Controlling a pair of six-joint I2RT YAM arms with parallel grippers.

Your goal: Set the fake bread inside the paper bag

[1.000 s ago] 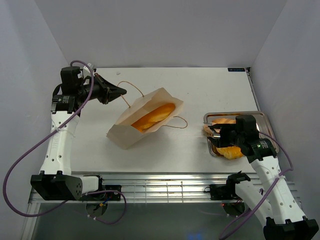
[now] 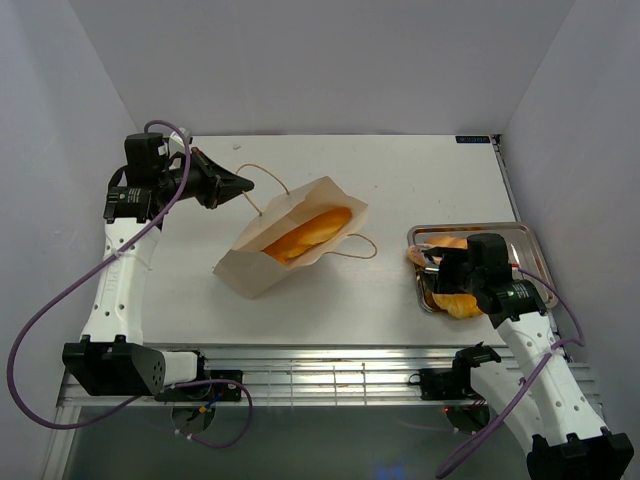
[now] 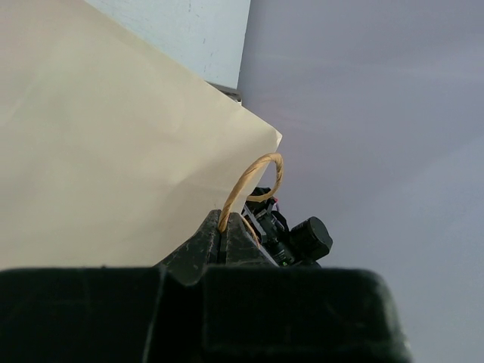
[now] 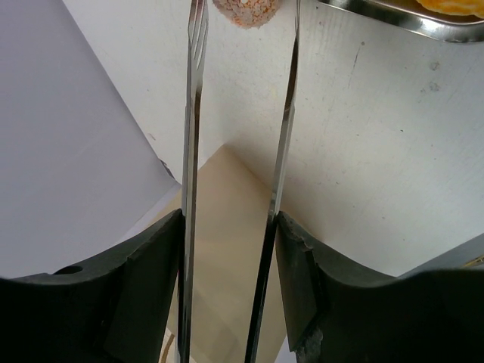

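Note:
The brown paper bag (image 2: pixel 300 210) leans open in the middle of the table, with golden bread (image 2: pixel 310 235) inside. Its twisted handle (image 3: pixel 243 180) is pinched between the fingertips of my left gripper, which is shut. Over the tray's left part is my right gripper, open, with two long metal tong arms (image 4: pixel 281 151) running forward along its fingers. Between the spread tong tips, the rounded end of a crumb-coated bread (image 4: pixel 248 10) shows; whether they touch it I cannot tell. A golden bread (image 2: pixel 458 305) lies at the tray's near side.
The metal tray (image 2: pixel 468 229) stands at the table's right, partly covered by my right arm. Bare white table (image 2: pixel 400 190) separates bag and tray. The second bag handle (image 2: pixel 357 253) sticks out toward the tray. Grey walls close in both sides and the back.
My right gripper has shifted very slightly over the tray. The left arm, the bag and the bread inside it look unmoved.

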